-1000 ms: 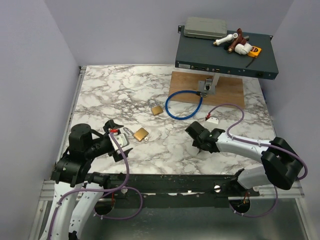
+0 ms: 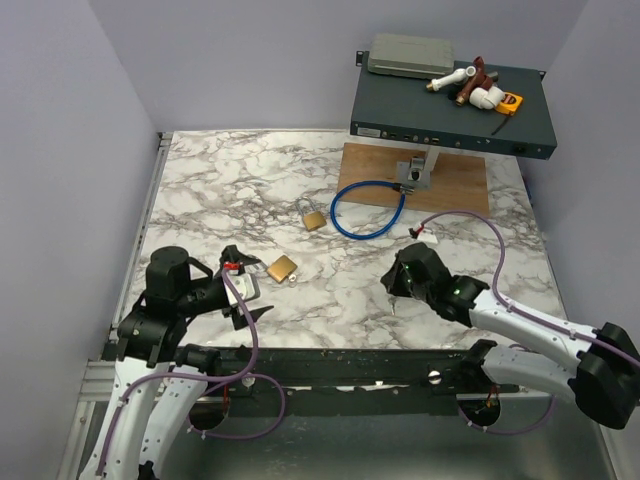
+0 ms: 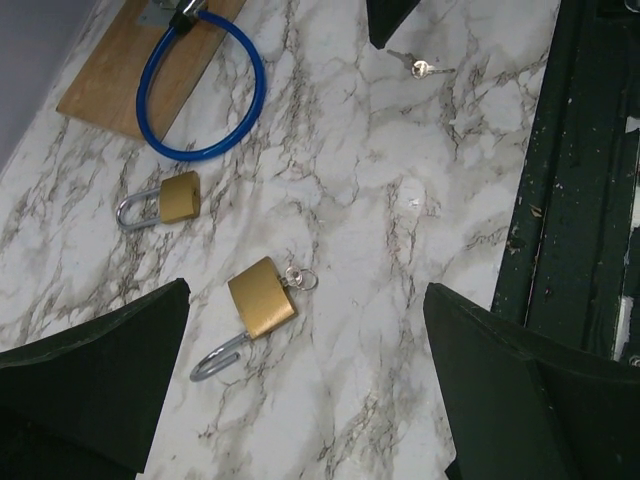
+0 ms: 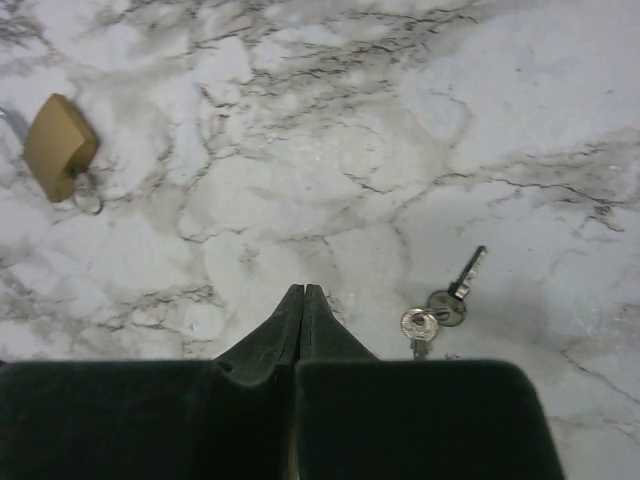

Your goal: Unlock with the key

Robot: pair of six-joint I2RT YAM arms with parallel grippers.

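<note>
On the marble table lie keys on a ring (image 4: 447, 308), to the right of my right gripper in its wrist view. Those fingers are shut tip to tip, nothing between them, raised above the table. The left wrist view shows the same keys (image 3: 422, 69) at the top. A brass padlock (image 3: 262, 297) lies with its shackle swung out and a small key and ring at its base. Behind it rests another brass padlock (image 3: 180, 197), its shackle apparently closed. Over the first padlock my left gripper stands wide open and empty.
A blue cable loop (image 2: 333, 215) lies to the right of the padlocks, by a wooden board (image 2: 460, 188) bearing a stand. A dark shelf (image 2: 450, 110) overhangs the back right. The table's left rear is bare marble. A dark rail (image 2: 330, 368) edges the front.
My right gripper was open around the ringed keys; now it is shut and lifted off them, and they lie on the table. When its fingers closed, they missed the keys and came up empty. The left gripper has shifted slightly, staying open.
</note>
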